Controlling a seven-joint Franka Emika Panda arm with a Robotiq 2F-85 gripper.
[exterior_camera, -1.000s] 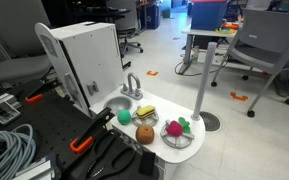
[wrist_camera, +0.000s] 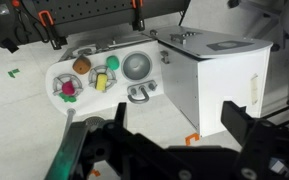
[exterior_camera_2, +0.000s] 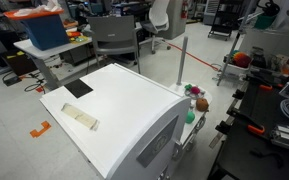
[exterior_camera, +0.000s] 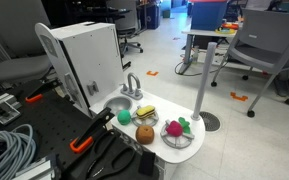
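In the wrist view my gripper stands open, its two black fingers wide apart and no object held between them. Past the fingers lies a white toy kitchen counter (wrist_camera: 109, 100). On it are a brown round toy (wrist_camera: 81, 65), a green round toy (wrist_camera: 112, 62), a yellow toy (wrist_camera: 101, 82) and a red toy (wrist_camera: 68, 88) with green parts. Beside them are a grey sink (wrist_camera: 136, 66) and a faucet (wrist_camera: 138, 94). A white cabinet (exterior_camera: 89, 55) rises at the sink end. Neither exterior view shows the gripper.
A white post (exterior_camera: 204, 75) stands at the counter's far edge. Orange-handled clamps (exterior_camera: 92, 135) and coiled cable (exterior_camera: 9, 155) occupy the black table (exterior_camera: 54, 125). Grey chairs (exterior_camera: 259, 50) are farther back, with open floor between.
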